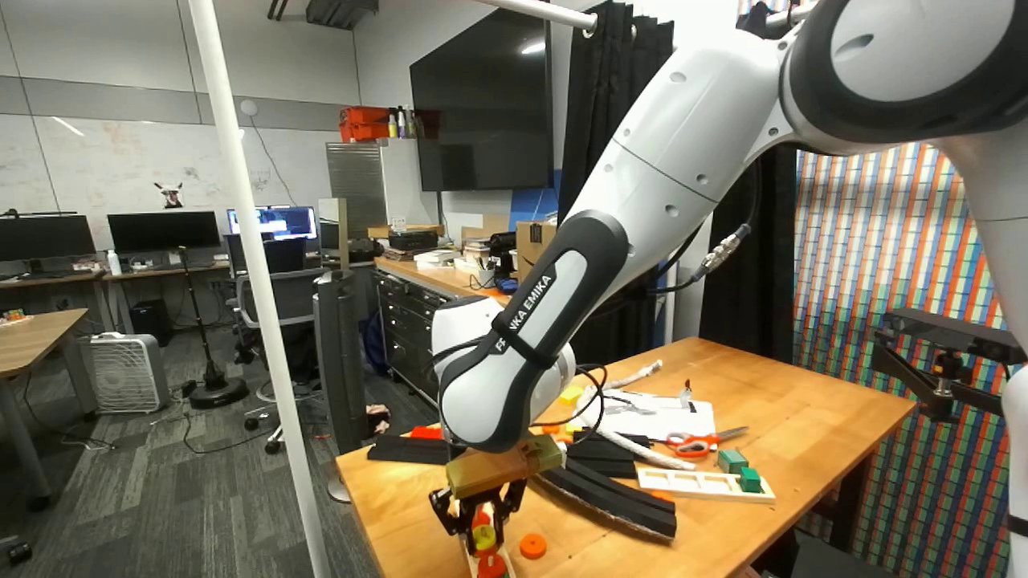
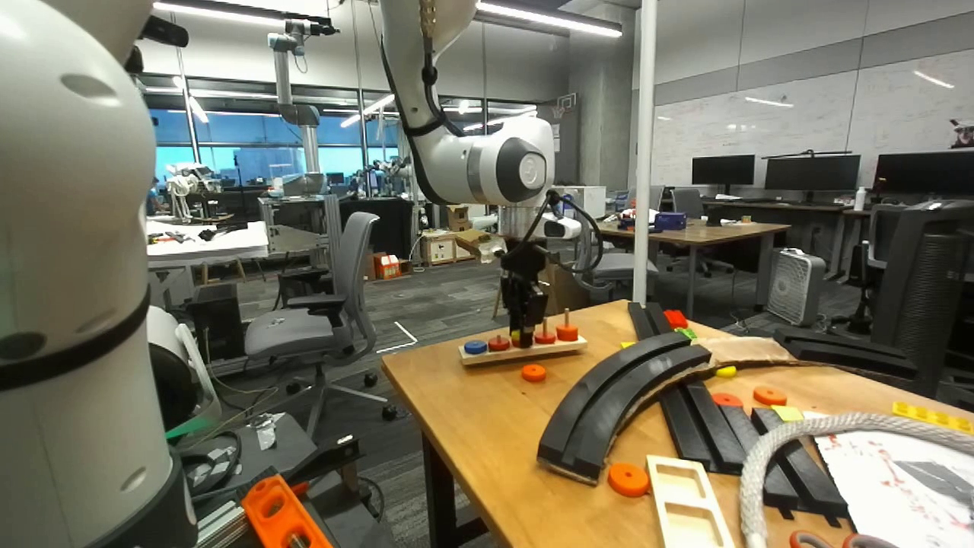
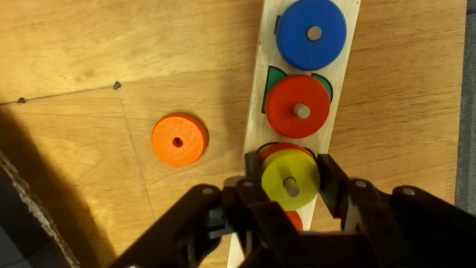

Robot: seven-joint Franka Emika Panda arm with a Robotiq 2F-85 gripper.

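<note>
A yellow disc (image 3: 284,178) sits between the fingers of my gripper, which is shut on it. The end of a wooden peg shows in the disc's centre hole. Below it, a red disc's edge peeks out on the pale pegboard (image 3: 256,120). Along the same board are a blue disc (image 3: 292,44) and a red disc (image 3: 285,96), each around a peg. From the side, my gripper (image 2: 522,339) stands over the middle of the board, with red discs (image 2: 567,332) to its right. An orange disc (image 3: 167,140) lies loose on the table beside the board.
Black curved track pieces (image 2: 612,402) lie on the wooden table (image 2: 475,411), to the right of the board. Farther off are scissors (image 1: 691,443), a white rope and a pale wooden tray (image 1: 699,485). The table edge runs close along the board's far side.
</note>
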